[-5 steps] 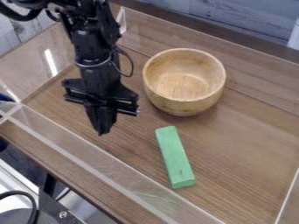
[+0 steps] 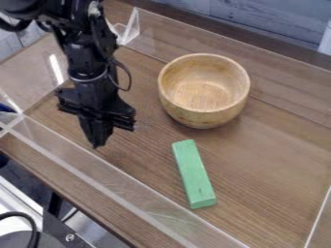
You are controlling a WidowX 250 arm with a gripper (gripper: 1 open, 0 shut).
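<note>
My black gripper is low over the brown wooden tabletop at the left of the camera view, pointing down, shut, with nothing visible between its fingers. A light wooden bowl sits to its right and further back. A green block, long and flat, lies to its right and nearer the front.
Clear plastic walls edge the table along the left and front. Black cables lie at the lower left corner. The right part of the tabletop is clear.
My gripper has shifted a little to the left over the last second. The bowl and green block have not moved.
</note>
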